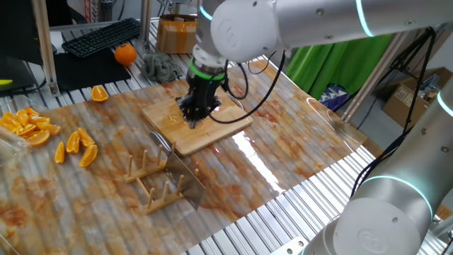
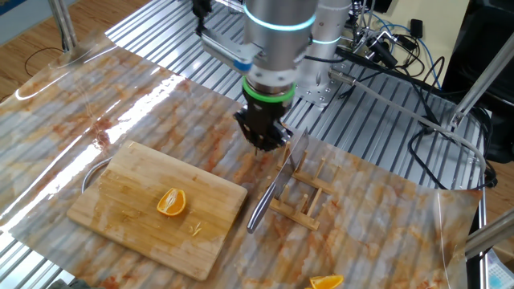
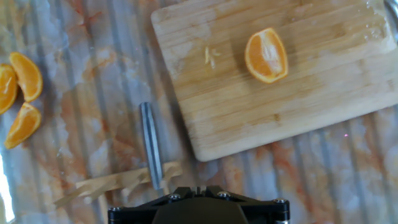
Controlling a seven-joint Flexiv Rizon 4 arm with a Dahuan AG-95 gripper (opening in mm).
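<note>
My gripper is shut, with nothing showing between its fingers. It hangs in the air in front of the cutting board; exterior view 2 shows the gripper (image 2: 262, 144) near the knife rack. A knife (image 2: 269, 197) rests in the wooden rack (image 2: 303, 218), its handle (image 3: 151, 140) pointing towards the board side in the wrist view. On the wooden cutting board (image 3: 217, 121) lies one orange wedge (image 3: 266, 56), apart from my gripper. That wedge is hidden behind the gripper in exterior view 1.
Several cut orange pieces (image 1: 28, 127) lie at the left, with a few wedges (image 1: 86, 156) nearer the rack. A lone wedge (image 1: 99, 93), a whole orange (image 1: 125, 54) and a cardboard box (image 1: 177, 34) are farther back. The sheet right of the board is clear.
</note>
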